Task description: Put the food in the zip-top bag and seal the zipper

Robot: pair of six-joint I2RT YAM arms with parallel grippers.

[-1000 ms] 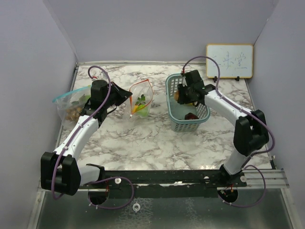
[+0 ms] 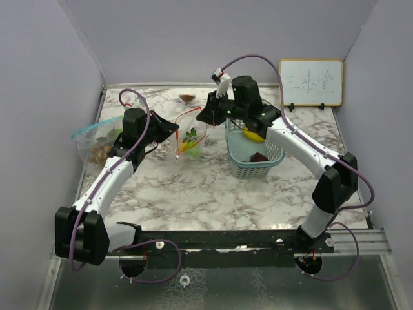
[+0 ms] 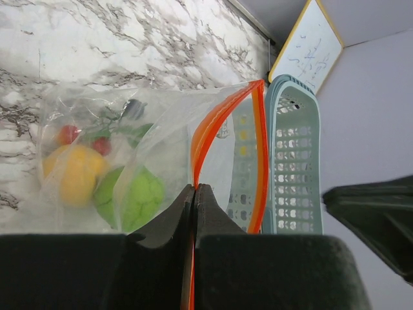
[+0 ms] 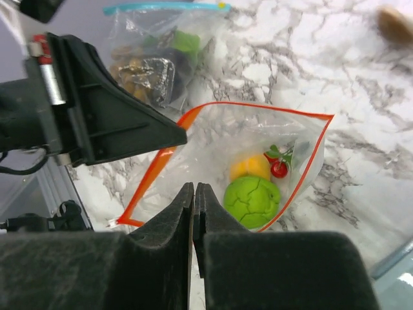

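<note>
The open zip top bag (image 2: 189, 139) holds a green round food (image 4: 251, 200), a yellow one (image 4: 250, 166) and small red ones (image 4: 279, 168). My left gripper is shut on the bag's orange-edged rim (image 3: 258, 161). My right gripper is shut above the bag's right side; whether anything is between its fingertips is unclear. A brown food item (image 2: 187, 97) is at the back, beyond the bag, blurred in the right wrist view.
The basket (image 2: 251, 168) with yellow and dark items stands right of the bag. Another filled bag (image 2: 97, 145) lies at left, a whiteboard (image 2: 310, 81) at back right. The front tabletop is clear.
My right gripper has risen from the basket with the brown item and moved left to the bag; that item now appears apart from it, at the back. The left arm is still.
</note>
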